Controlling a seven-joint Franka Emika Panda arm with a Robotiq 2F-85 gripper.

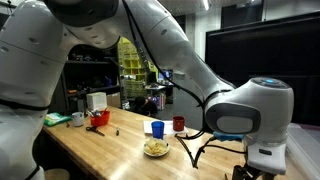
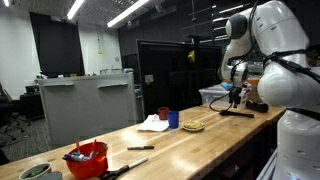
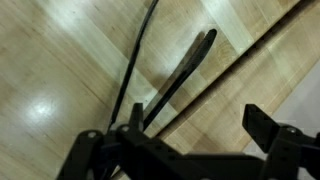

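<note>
Low over the table end, my gripper stands open in the wrist view, its two dark fingers wide apart. A slim black handle-like piece (image 3: 186, 74) with a rounded tip lies on the wood ahead of the fingers. Its lower end runs behind the left finger (image 3: 137, 116), so the rest of it is hidden. Left of it a thin black strip, perhaps a cable (image 3: 137, 48), crosses the table. In exterior view 2 the gripper (image 2: 238, 98) hangs above a dark long object (image 2: 236, 113). Nothing shows between the fingers.
A white bowl of yellow chips (image 1: 156, 147), a blue cup (image 1: 158, 129) and a red cup (image 1: 179, 124) stand mid-table. Farther off is a red basket (image 2: 87, 159) near some dark utensils (image 2: 125, 169). A clear bin (image 2: 213, 95) sits at the back. The table edge runs close by the gripper.
</note>
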